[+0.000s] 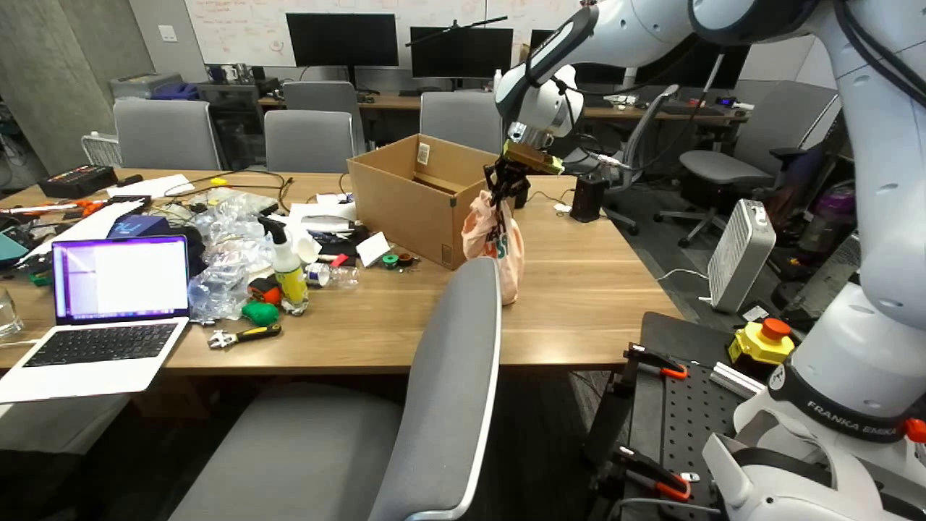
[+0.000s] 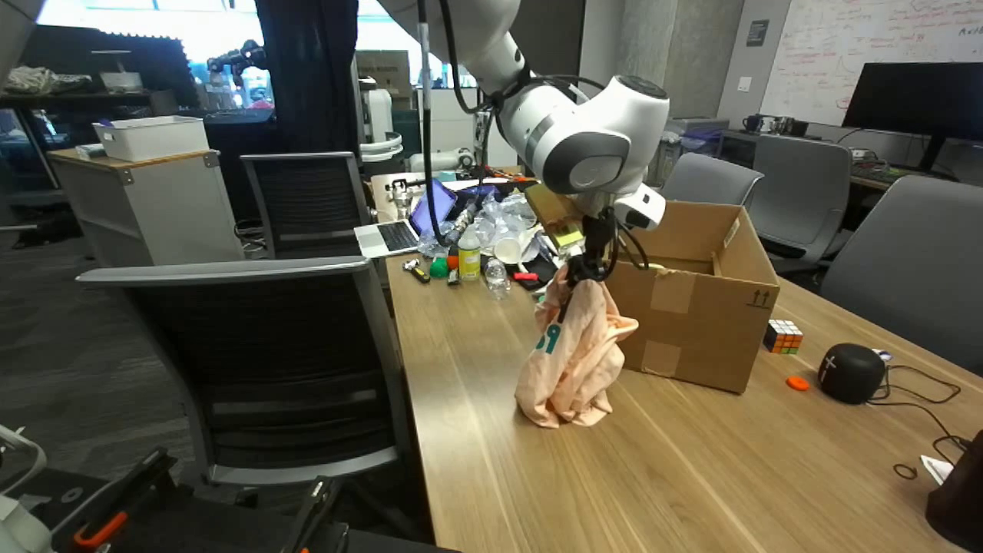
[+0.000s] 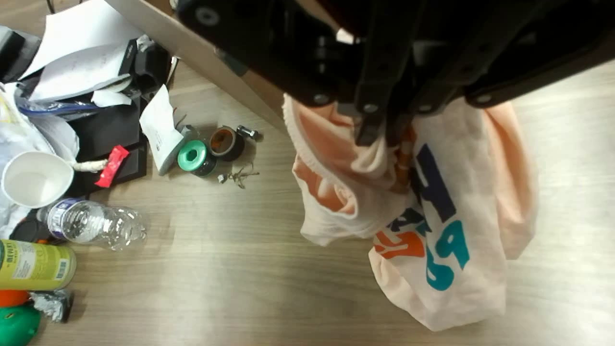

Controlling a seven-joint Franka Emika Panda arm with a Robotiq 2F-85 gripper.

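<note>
A peach T-shirt point(image 2: 576, 355) with teal, orange and dark lettering hangs in folds from my gripper point(image 2: 580, 273). In the wrist view the dark fingers point(image 3: 369, 128) are shut on the gathered fabric of the T-shirt, and its open hem droops to the left. The T-shirt's lower end hangs at or just over the tabletop; whether it touches cannot be told. Beside it stands an open cardboard box point(image 1: 404, 213), its near side very close to the T-shirt. The chair back hides part of the scene below the T-shirt in exterior view 1.
Clutter fills the table's left part: a laptop point(image 1: 121, 299), a spray bottle point(image 1: 289, 269), a clear plastic bottle point(image 3: 95, 222) and tape rolls point(image 3: 196, 156). Beyond the box are a Rubik's cube point(image 2: 783, 336) and a black speaker point(image 2: 849, 372). The near right table surface is bare.
</note>
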